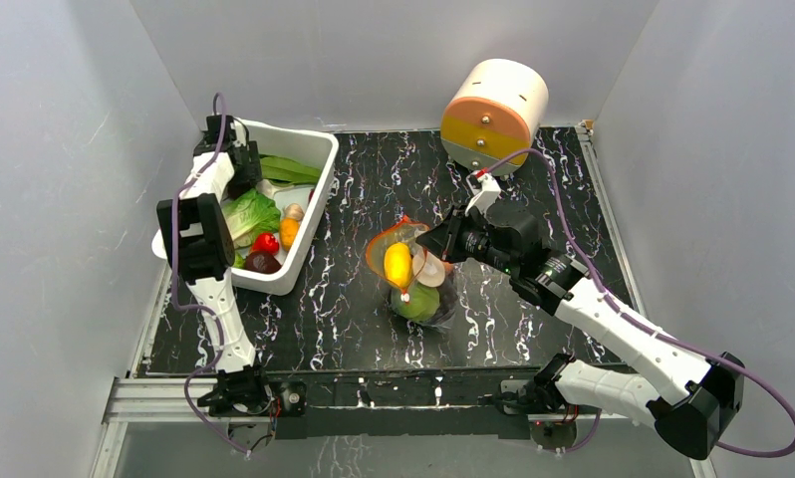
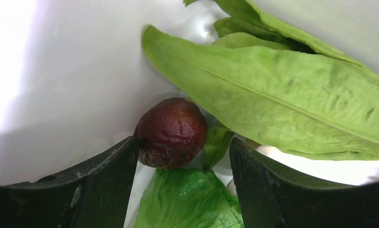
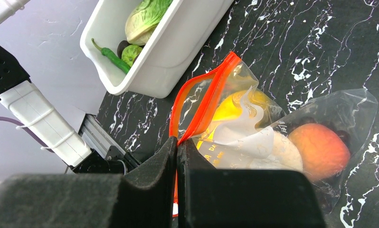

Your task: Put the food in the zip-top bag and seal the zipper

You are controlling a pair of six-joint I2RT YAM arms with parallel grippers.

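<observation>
My left gripper is open down inside the white bin [image 1: 319,199], its fingers either side of a dark, wrinkled reddish-brown round item [image 2: 171,130], beside long green leaves [image 2: 273,95] and lettuce [image 2: 187,199]. The zip top bag [image 1: 423,304] stands on the counter with a yellow item [image 1: 397,265], a peach [image 3: 318,149] and other food inside. My right gripper is shut at the bag's orange zipper rim [image 3: 211,95]; only the thin rim appears at its fingertips.
A round cabinet [image 1: 493,110] with coloured drawers stands at the back right. The marble counter [image 1: 364,169] is clear between bin and cabinet and in front of the bag. Walls enclose the sides and back.
</observation>
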